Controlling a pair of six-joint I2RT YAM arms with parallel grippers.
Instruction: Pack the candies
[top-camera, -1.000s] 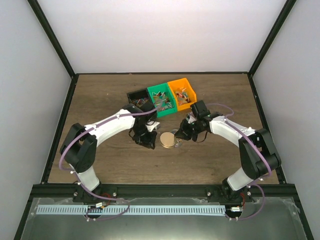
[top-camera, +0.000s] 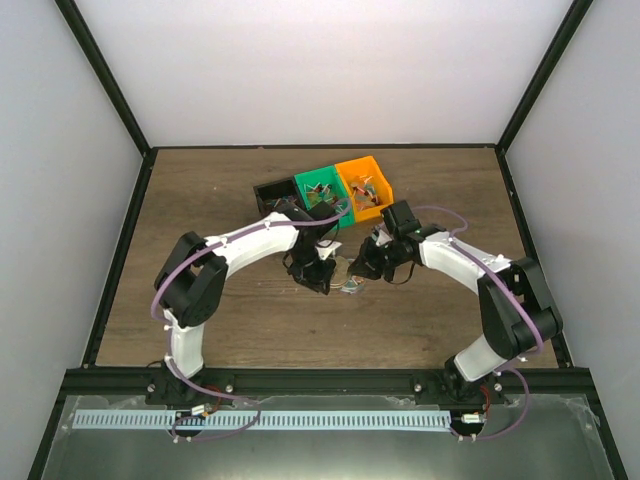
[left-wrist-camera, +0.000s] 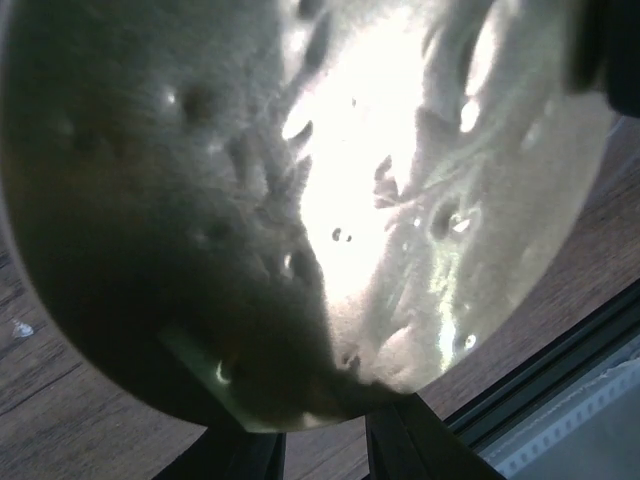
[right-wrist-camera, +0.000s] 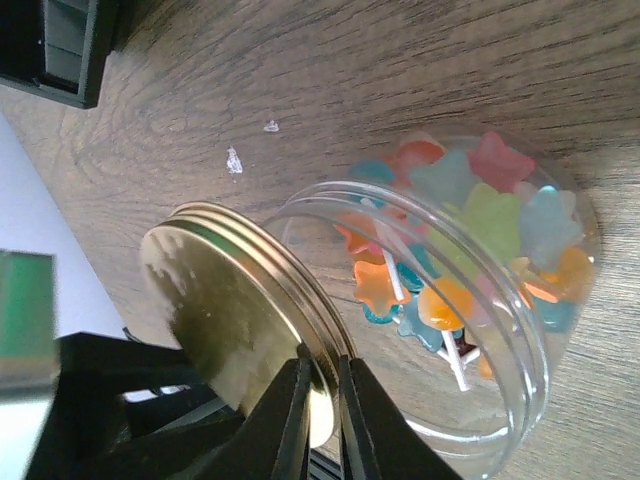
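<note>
A clear jar holding colourful star candies and lollipops lies tilted in the right wrist view. Its round gold lid leans by the jar's mouth and fills most of the left wrist view. My right gripper is shut, fingertips against the lid's rim beside the jar's mouth; whether it pinches a thin edge cannot be told. My left gripper stands part open, a gap between its fingers, with the lid's lower edge close over the tips. Its dark body reaches the lid's outer face.
Behind the arms, a black bin, a green bin and an orange bin stand side by side, with wrapped pieces inside. Wooden table is bare left, right and in front. White scraps lie near the jar.
My left gripper has moved right, over to the lid, and now covers part of it from above. The right arm looks still.
</note>
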